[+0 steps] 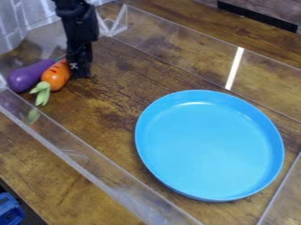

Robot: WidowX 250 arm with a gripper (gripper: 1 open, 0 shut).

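The black gripper [76, 60] reaches down from the top left, its fingertips low beside an orange carrot [51, 79] with green top, at the left of the tray. A purple eggplant [26, 76] lies left of the carrot, against it. Whether the fingers are open or shut cannot be made out. A large blue plate [209, 142] lies on the wooden surface at the right.
Clear plastic walls [83, 164] border the wooden floor [112, 114]. The middle, between the vegetables and the plate, is bare. A blue object [7, 210] shows outside at the lower left.
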